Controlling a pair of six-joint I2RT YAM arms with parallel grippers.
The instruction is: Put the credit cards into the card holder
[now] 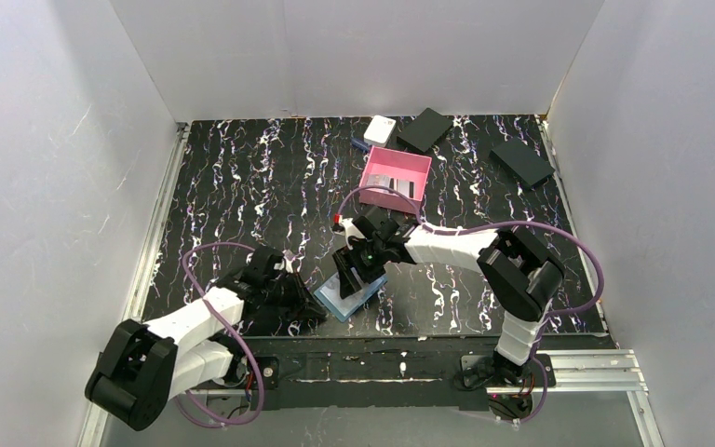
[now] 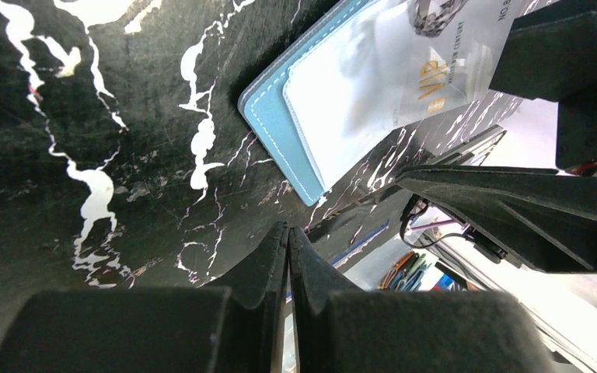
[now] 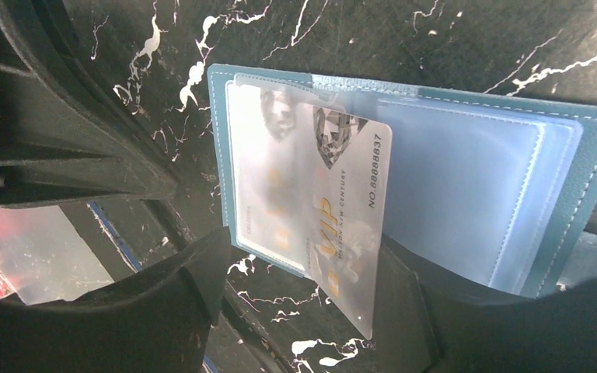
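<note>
The light blue card holder [image 3: 466,179] lies spread on the marbled table. A VIP card [image 3: 350,194] sits partly in its left clear sleeve, tilted, with the numbered end sticking out over the middle. Around the card's lower part, my right gripper stands open, its fingers wide apart; the card's edge is close to the right-hand finger, and I cannot tell if they touch. My left gripper is shut with nothing between its fingers, just off the holder's near corner. The card's lower end is partly hidden in the left wrist view.
Behind the right arm stands a pink box [image 1: 425,160] with several cards inside. A white object [image 1: 380,129] and two black boxes, one at the back [image 1: 425,129] and one at right [image 1: 522,163], lie farther off. The table's left side is clear.
</note>
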